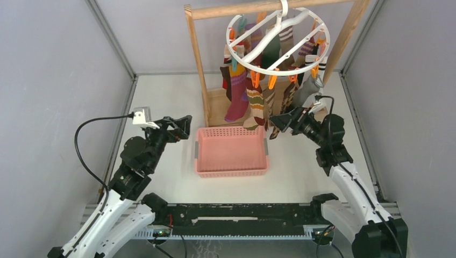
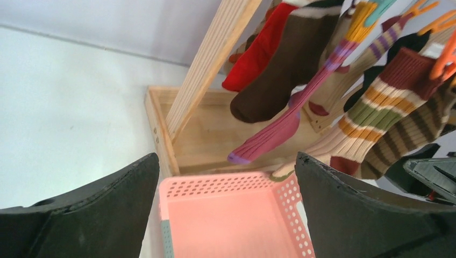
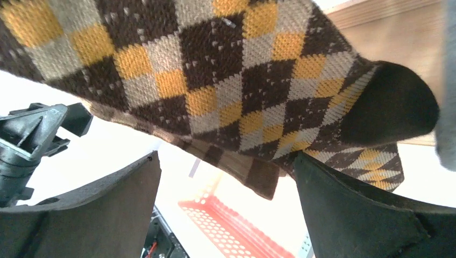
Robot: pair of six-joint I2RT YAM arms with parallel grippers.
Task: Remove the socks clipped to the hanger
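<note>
Socks hang from coloured clips on a white round hanger [image 1: 264, 71], among them a purple sock [image 1: 236, 102], a striped sock [image 2: 383, 110] and a brown-yellow argyle sock [image 3: 231, 75]. My left gripper [image 1: 180, 126] is open, left of the socks, with nothing between its fingers. My right gripper [image 1: 285, 121] is open at the lower right of the socks; in the right wrist view the argyle sock fills the space just in front of its fingers, and I cannot tell whether it touches them.
A pink basket [image 1: 231, 173] sits below the socks in front of a wooden stand [image 1: 196, 48]. The white table is clear on both sides of the basket; grey walls enclose it.
</note>
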